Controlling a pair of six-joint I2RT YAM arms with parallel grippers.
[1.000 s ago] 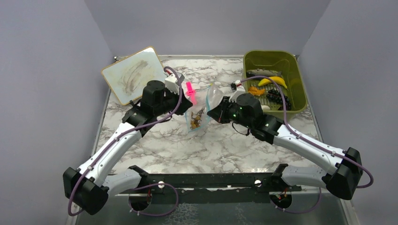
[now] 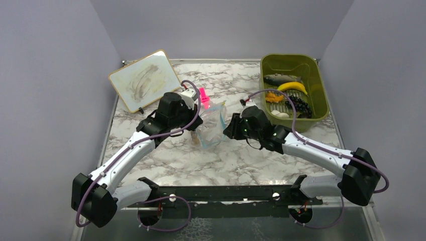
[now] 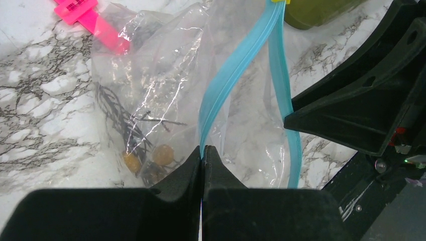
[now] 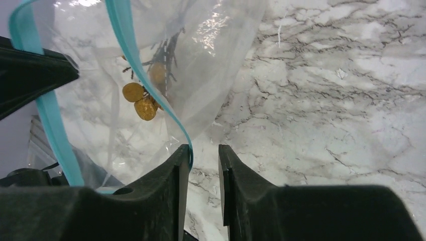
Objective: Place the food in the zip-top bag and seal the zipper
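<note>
Between both arms stands the clear zip bag [image 2: 211, 131], its blue-edged mouth spread apart. My left gripper is shut on one blue strip [image 3: 236, 75] of that mouth. At the opposite strip [image 3: 286, 95], my right gripper has its fingers apart; the bag's edge rests along the inner side of one finger and is not clamped. Inside the bag lie several small yellow-brown food pieces [image 4: 144, 107] and dark twig-like food [image 3: 118, 108]. A yellow zipper slider [image 3: 279, 2] shows at the far end of the strips.
A pink plastic strip [image 3: 100, 25] lies behind the bag. At the back right, a green bin [image 2: 321, 95] holds a fish, a banana [image 2: 292, 87], grapes and other food. A whiteboard [image 2: 144, 80] lies at the back left. The front table is clear.
Both grippers have shifted slightly toward the front, the left one also a little right. The bag's mouth has spread wider, and the right gripper's fingers have parted.
</note>
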